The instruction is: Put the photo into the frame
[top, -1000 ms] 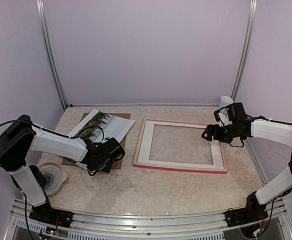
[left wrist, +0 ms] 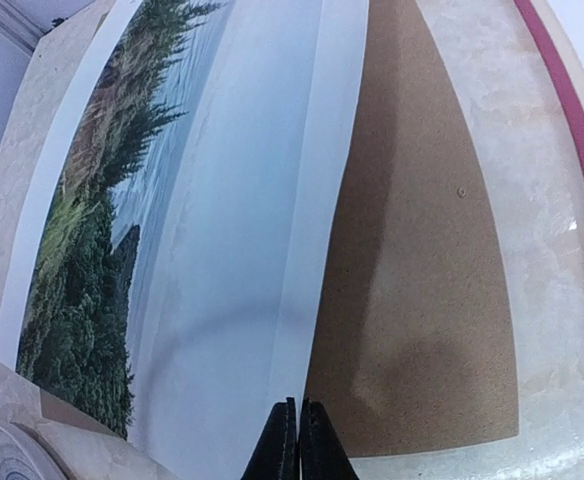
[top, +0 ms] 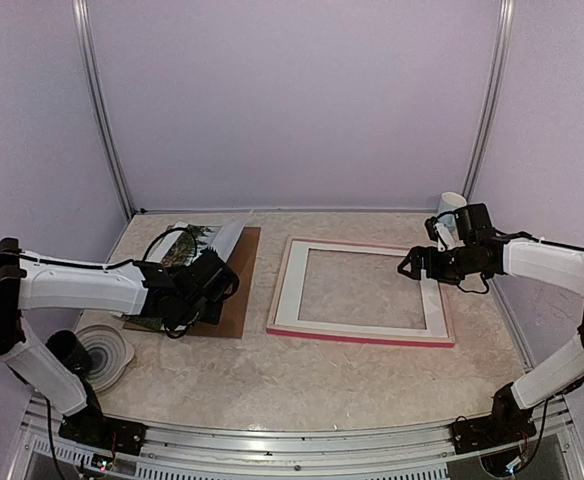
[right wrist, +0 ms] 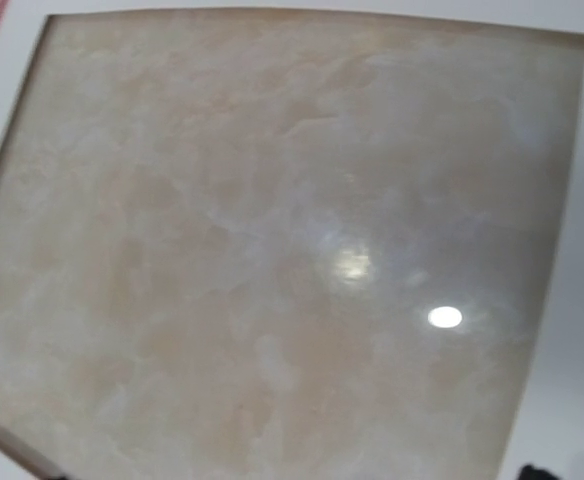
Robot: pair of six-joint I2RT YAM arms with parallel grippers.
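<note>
The photo [left wrist: 212, 230] of trees and pale water lies over a brown board [left wrist: 422, 300]. My left gripper is shut on the photo's white right edge near its front, and that edge is lifted and curved off the board. To the right, the picture frame [top: 290, 290], white with a pink outer edge, lies flat with an empty opening. My right gripper [top: 412, 265] is over the frame's right side; in the right wrist view only dark tips show at the bottom edge, apart, above the opening.
A round grey lid [top: 107, 350] and a dark cup [top: 64, 350] stand at the front left. A white cup [top: 450, 205] is at the back right behind my right arm. The front middle of the table is clear.
My left gripper has risen and moved slightly back, raising the photo's right edge and uncovering more of the brown board. The right arm is almost unchanged.
</note>
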